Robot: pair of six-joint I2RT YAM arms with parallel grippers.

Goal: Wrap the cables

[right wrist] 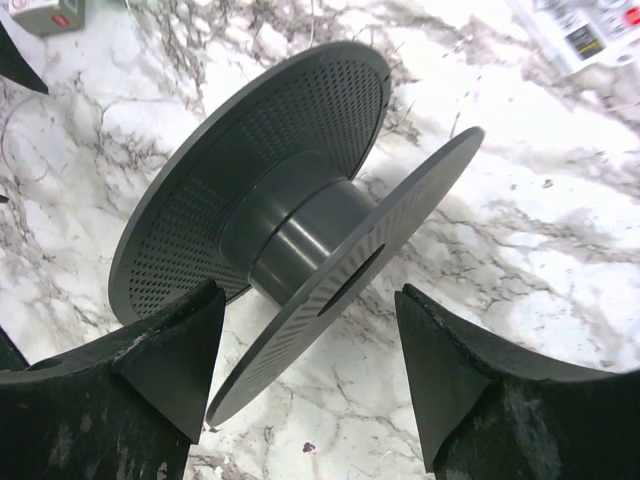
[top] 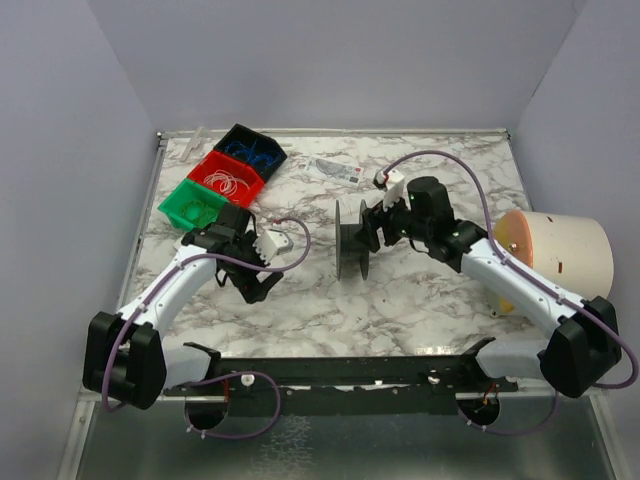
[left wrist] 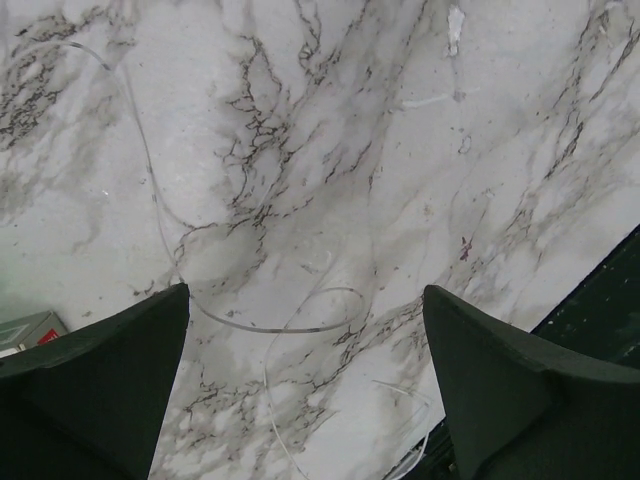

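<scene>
A dark grey spool (right wrist: pixel 310 240) stands on the marble table with its wide flanges upright. In the top view, my right gripper (top: pixel 376 232) is at the right-hand flange of the spool (top: pixel 352 245). Its fingers are apart in the right wrist view, and the near flange passes through the space between them; whether either finger touches it I cannot tell. My left gripper is open over the table left of the spool, nothing between its fingers. Below it a thin, pale cable (left wrist: pixel 270 328) lies in loose curves on the marble.
Green (top: pixel 180 204), red (top: pixel 262 190) and black (top: pixel 262 142) bins with coiled cables stand at the back left. A clear packet (top: pixel 335 172) lies behind the spool. A large cream cylinder (top: pixel 570 255) stands on the right. The front middle of the table is clear.
</scene>
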